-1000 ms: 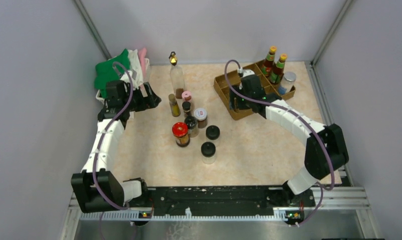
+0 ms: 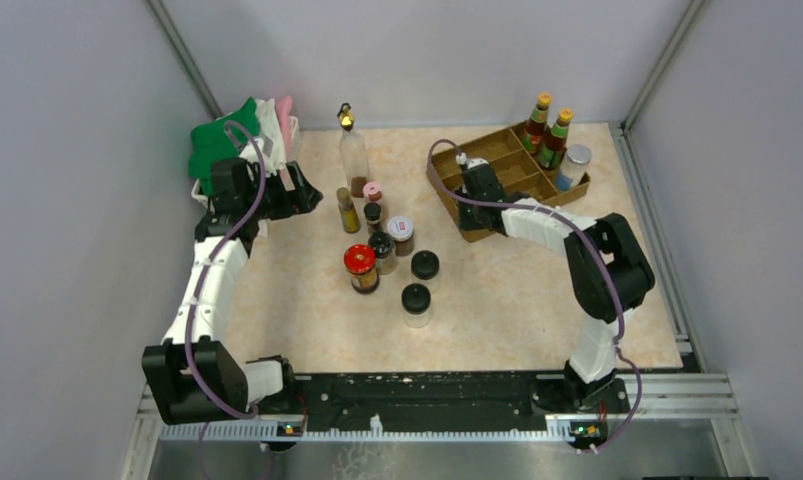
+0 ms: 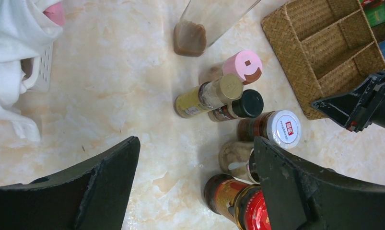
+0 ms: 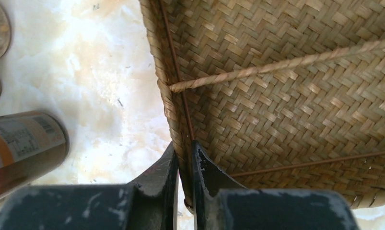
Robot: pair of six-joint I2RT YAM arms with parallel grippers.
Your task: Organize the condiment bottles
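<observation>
A woven, divided basket (image 2: 445, 197) stands at the back right. My right gripper is shut on its left wall near the front corner, one finger outside and one inside. Two yellow-capped sauce bottles (image 2: 551, 145) and a white-lidded jar (image 2: 572, 166) stand in the far right compartments. Left of the basket are a red-lidded jar (image 2: 360, 268), a white-lidded brown jar (image 2: 401, 235), a pink-capped jar (image 2: 373, 193), a gold-capped bottle (image 2: 348, 211) and several black-lidded jars (image 2: 417, 304). My left gripper hangs open and empty left of the bottles.
A tall clear bottle (image 2: 354, 158) with a pourer stands behind the jars. At the back left, a white bin (image 2: 296, 130) holds cloths (image 2: 223, 142). The table's front right (image 2: 507, 310) is bare.
My right arm has swung left, and its gripper now meets the basket's left wall, having been over the compartments. The basket and bottles look unmoved; the left arm is still.
</observation>
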